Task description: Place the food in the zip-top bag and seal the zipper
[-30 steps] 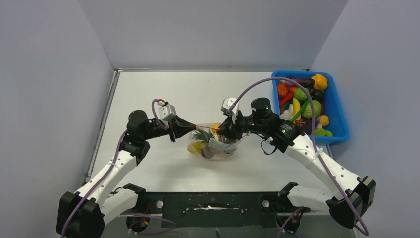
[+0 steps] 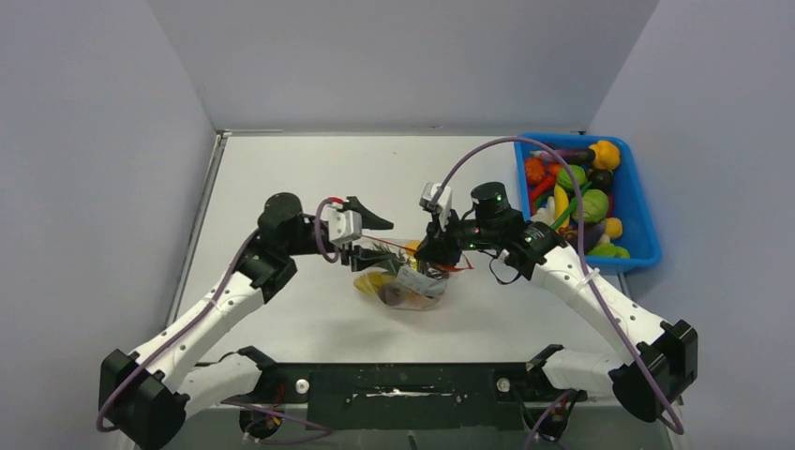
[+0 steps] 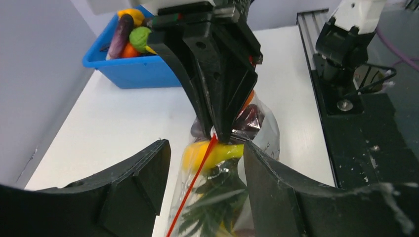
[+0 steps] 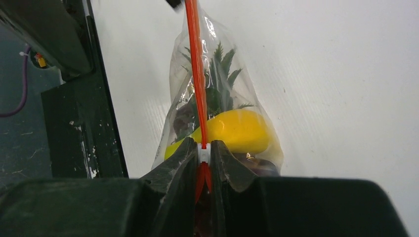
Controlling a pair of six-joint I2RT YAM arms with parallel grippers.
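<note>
A clear zip top bag with a red-orange zipper strip holds the food. Inside it, the yellow pepper-like piece and spiky green leaves show. My right gripper is shut on the small white zipper slider, part-way along the strip. Beyond the slider the two strip edges hang below the fingertips, partly hidden. My left gripper is open near the bag's left end; in the left wrist view the strip runs between its spread fingers, unheld. The right gripper's fingertips show ahead of it.
A blue bin full of toy vegetables stands at the right of the white table. Bare table lies behind and in front of the bag. A dark base plate runs along the front edge.
My left gripper, earlier shut on the zipper strip's left end, has opened and moved right toward the right gripper. The right gripper stays at the strip, having shifted only slightly.
</note>
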